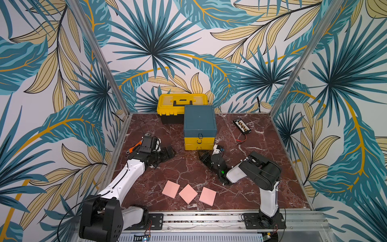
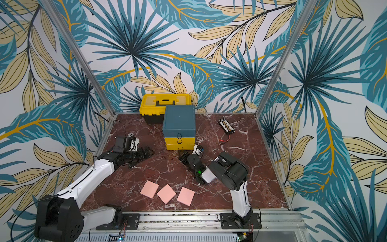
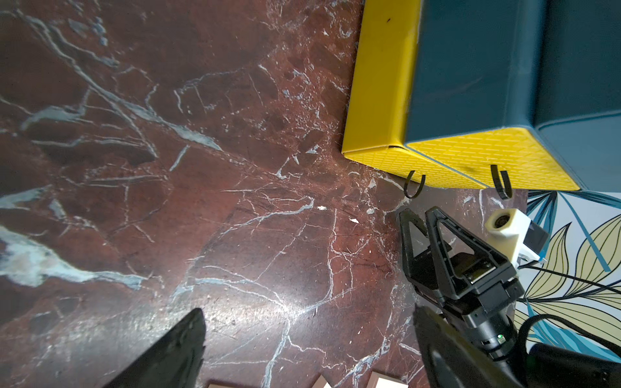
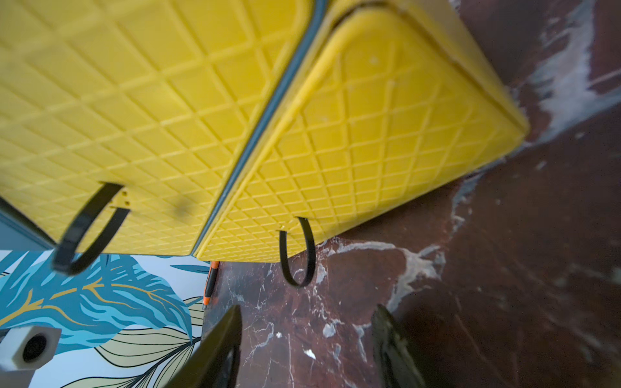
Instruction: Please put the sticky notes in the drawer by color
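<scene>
Three pink sticky notes [image 1: 170,189] lie near the front edge. The drawer box [image 1: 199,121] has a teal top and yellow drawers [image 4: 362,129] with black loop pulls [image 4: 309,258]. My right gripper is just in front of and below the lower pull, its fingers apart with nothing visible between them. My left gripper stands open over the table, left of the box, with nothing between its fingers.
A yellow-and-black toolbox [image 1: 169,102] stands behind the box. A small black device with wires [image 1: 241,125] lies at back right. An orange-handled tool [image 1: 135,146] lies at left. The table between box and notes is mostly clear.
</scene>
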